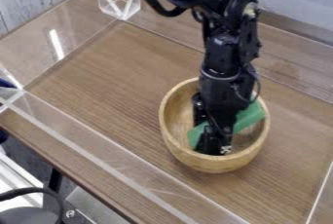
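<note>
My black arm comes down from the top centre, and its gripper (212, 129) sits low inside a round wooden bowl (180, 146). A green object (247, 116) lies in the bowl, partly hidden behind the gripper. The gripper appears shut on it, though the fingertips are dark and partly cover the contact.
The bowl stands on a brown wooden tabletop (104, 82) with clear room to the left. A small white wire-like piece (117, 4) is at the back left. Clear strips run along the table's left and right parts. Dark cables and white items lie beyond the lower-left edge.
</note>
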